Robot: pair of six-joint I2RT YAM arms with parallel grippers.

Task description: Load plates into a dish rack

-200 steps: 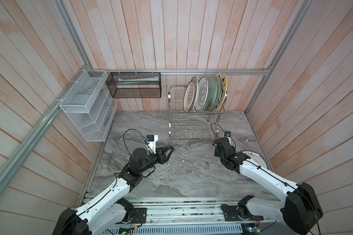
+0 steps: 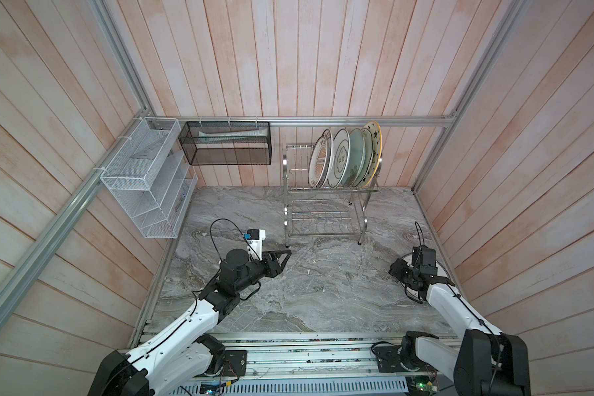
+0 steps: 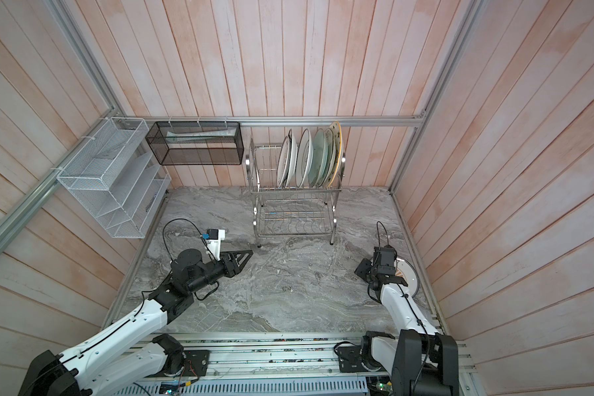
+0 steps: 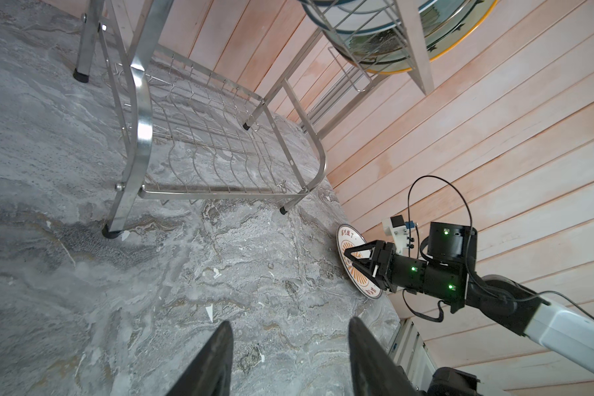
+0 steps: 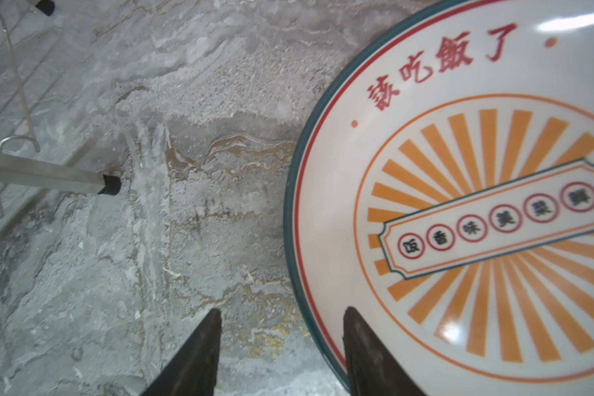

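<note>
One plate point(image 5: 402, 198), white with a dark rim and orange rays, lies flat on the table at the far right. My right gripper is partly open over its left rim; in the right wrist view one finger shows to the left of the rim and the other over the plate's edge, nothing clamped. My left gripper stands open and empty over the left of the table. Several plates point(image 2: 340, 158) stand upright on the top tier of the metal dish rack point(image 2: 320, 235) at the back; the lower tier is empty.
At the left wall hangs a white wire shelf point(image 2: 155, 178). A black mesh basket point(image 2: 225, 157) is on the back rail, holding a pale flat item. The marble-patterned table point(image 2: 336, 283) is clear in the middle.
My right arm has swung rightward from near the rack's right front leg to over the plate. The left arm and the racked plates look unmoved.
</note>
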